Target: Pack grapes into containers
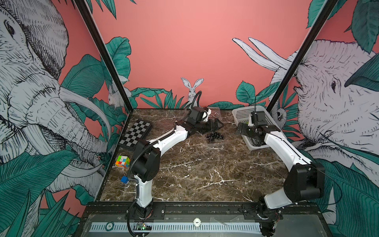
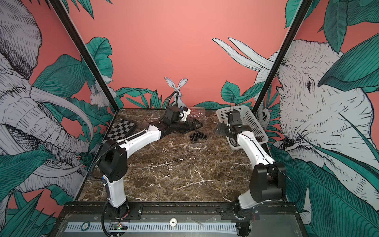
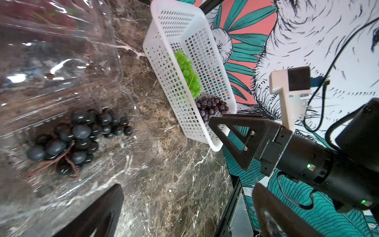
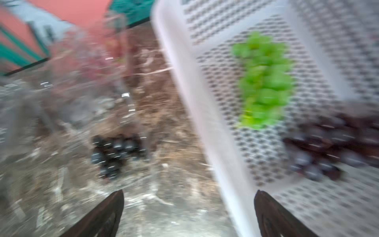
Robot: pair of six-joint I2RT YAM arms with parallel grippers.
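Observation:
A bunch of black grapes (image 3: pixel 81 132) with a brown stem lies in a clear plastic container at the back middle. My left gripper (image 1: pixel 217 124) hangs open just above it, empty. The white perforated basket (image 4: pixel 213 150) at the back right holds green grapes (image 4: pixel 266 83) and dark red grapes (image 4: pixel 331 146). My right gripper (image 2: pixel 221 129) is open over the basket's left side, with nothing between its fingers; its wrist view is blurred.
Another clear container (image 3: pixel 59 67) with something red sits behind the black grapes. A chessboard (image 1: pixel 134 134), a puzzle cube (image 1: pixel 122 161) and a blue cube (image 1: pixel 124 179) line the left edge. The middle front of the table is clear.

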